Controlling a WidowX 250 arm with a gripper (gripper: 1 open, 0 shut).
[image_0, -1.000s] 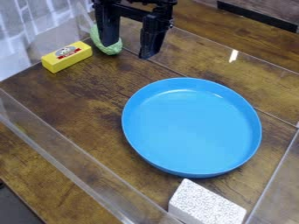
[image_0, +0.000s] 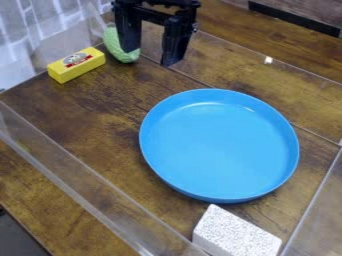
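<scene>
The black gripper (image_0: 152, 40) hangs at the top centre of the camera view, its two dark fingers spread apart with no object visible between them. Just left of it and partly behind its left finger lies a green rounded object (image_0: 120, 42), which looks like a vegetable. A yellow box (image_0: 76, 65) rests on the wooden surface at the upper left. A blue plate (image_0: 217, 145) fills the centre right, below the gripper.
A white speckled block (image_0: 235, 233) sits at the bottom, in front of the plate. Clear plastic walls border the wooden surface (image_0: 80, 140) on the left and lower right. The upper right and middle left are bare wood.
Since about a second ago the gripper has moved slightly toward the right of the view. The plate, box and block are unchanged.
</scene>
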